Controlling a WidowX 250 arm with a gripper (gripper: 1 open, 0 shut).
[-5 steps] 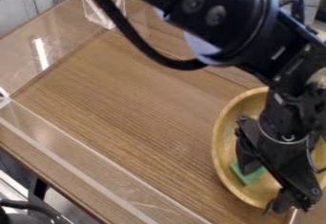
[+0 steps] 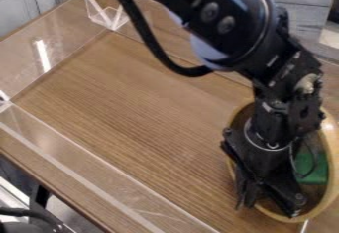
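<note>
My black gripper [image 2: 259,192] is down at the near left part of a yellow round bowl [image 2: 324,148] at the right, its fingertips low by the rim. Whether anything is between the fingers is hidden; it looks shut. A green object [image 2: 312,168] lies in the bowl behind the gripper, partly covered by it.
The wooden table [image 2: 126,108] is clear in the middle and left. Clear plastic edging runs along the left, with a clear bracket [image 2: 106,11] at the far corner. Dark cables lie at the lower left, off the table.
The gripper has moved left and turned within the bowl. The green object, earlier at the bowl's near left, now shows at the right side behind the gripper.
</note>
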